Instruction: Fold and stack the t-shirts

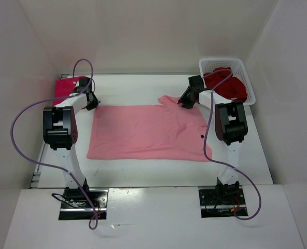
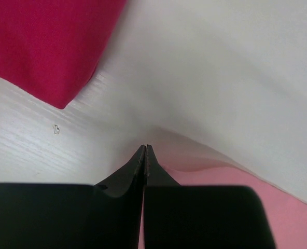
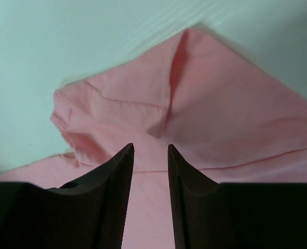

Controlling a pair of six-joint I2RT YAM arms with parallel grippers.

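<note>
A pink t-shirt (image 1: 143, 132) lies spread across the table in the top view, mostly flat and folded over at its upper right. My left gripper (image 1: 95, 107) is at its upper left corner. In the left wrist view its fingertips meet over the pink edge (image 2: 231, 184), and no cloth shows between them. My right gripper (image 1: 183, 105) is above the upper right part. In the right wrist view its fingers (image 3: 123, 174) stand apart, just below a rumpled flap (image 3: 127, 98), with nothing held. A folded crimson t-shirt (image 1: 63, 91) lies at the far left.
At the back right stands a white basket (image 1: 253, 93) holding dark red cloth (image 1: 231, 85). The table (image 1: 127, 88) is bare behind the pink shirt and along its front. Purple cables loop over both arms.
</note>
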